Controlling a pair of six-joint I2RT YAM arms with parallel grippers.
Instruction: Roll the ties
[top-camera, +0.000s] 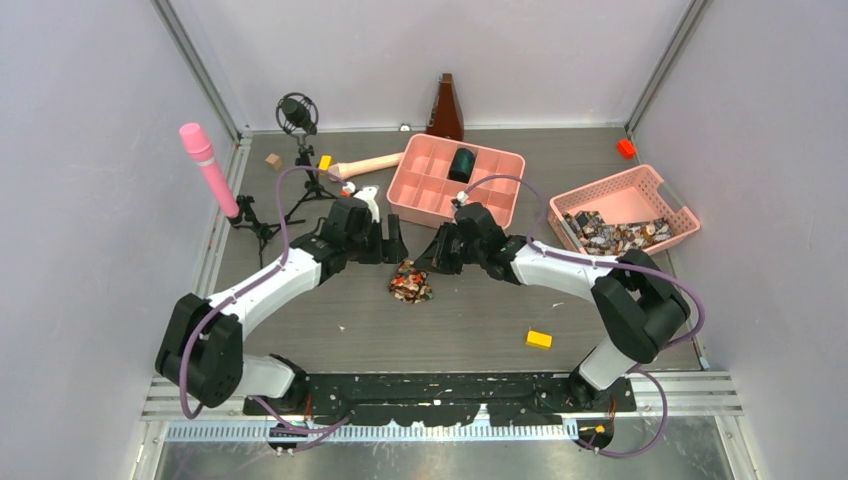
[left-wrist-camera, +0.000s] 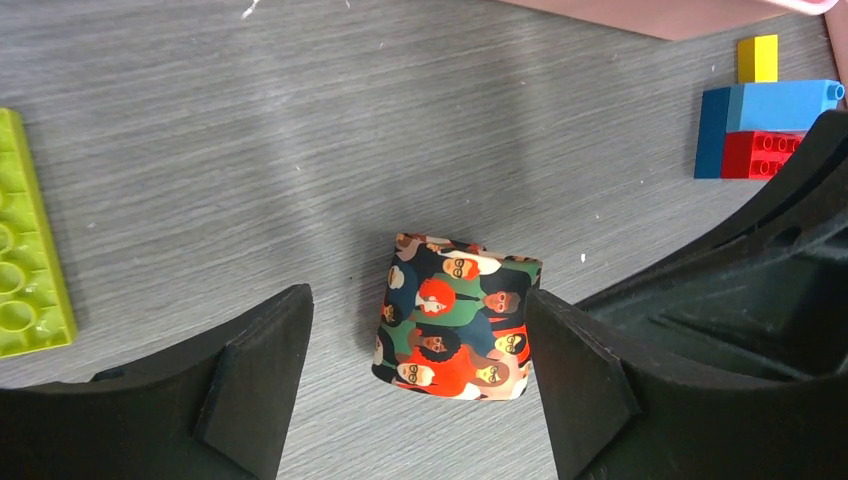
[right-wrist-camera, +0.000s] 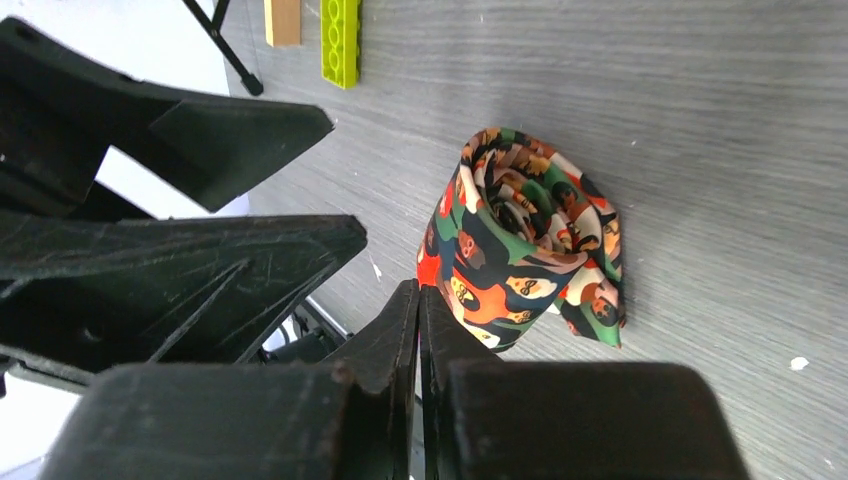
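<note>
A patterned tie (top-camera: 410, 284), rolled into a compact bundle, lies on the grey table in front of the divided bin. In the right wrist view its coiled end faces up, with a loose flap at the side. My left gripper (top-camera: 386, 252) stands open, and in the left wrist view the rolled tie (left-wrist-camera: 455, 320) appears between its spread fingers, close to the right fingertip. From the other side, my right gripper points at the tie, its fingertips close against the outer fabric. Its fingers are shut, and no fabric clearly shows between them.
A pink divided bin (top-camera: 420, 212) holding a dark green roll (top-camera: 462, 165) stands behind. On the right, a pink basket (top-camera: 640, 180) contains other patterned ties. A yellow block (top-camera: 539, 340) sits at front right; a green block (left-wrist-camera: 30, 240) lies to the left. The front of the table is mostly clear.
</note>
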